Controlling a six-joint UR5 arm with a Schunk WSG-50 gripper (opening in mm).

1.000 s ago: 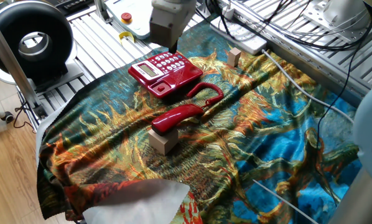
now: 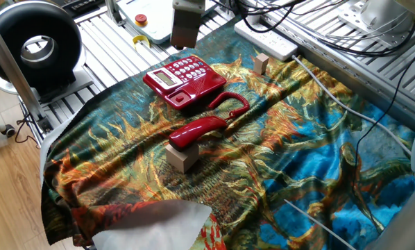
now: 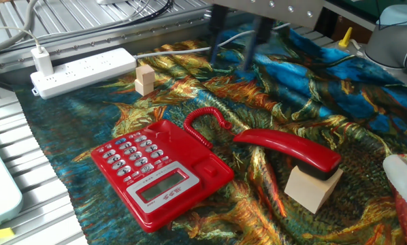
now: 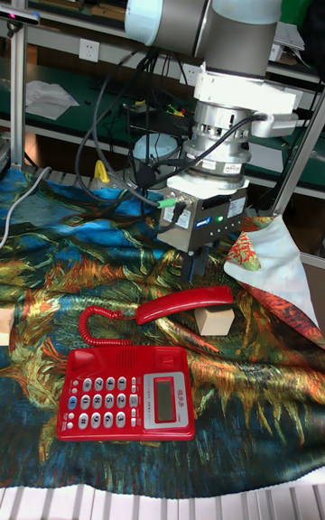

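Observation:
A red desk phone (image 3: pixel 164 173) lies face up on the patterned cloth, its keypad and small display showing. Its red handset (image 3: pixel 288 144) is off the base, one end propped on a wooden block (image 3: pixel 314 188) and the other end low by the cloth. A coiled red cord (image 2: pixel 233 105) runs between the two. Two dark fingers of my gripper (image 3: pixel 231 65) hang apart in exterior view 2, with nothing seen between them. They are above the cloth and clear of phone and handset. In exterior view 1 only a grey housing shows at the top, with a dark tip below.
Two small stacked wooden blocks (image 3: pixel 144 80) stand near a white power strip (image 3: pixel 84 72). A white cable (image 2: pixel 346 105) crosses the cloth. The cloth is wrinkled, with a folded-over corner (image 2: pixel 155 226) showing its white underside.
In exterior view 1 the gripper housing has shifted and turned at the top of the picture, and the arm at the right edge has moved. Phone, handset and blocks stay put.

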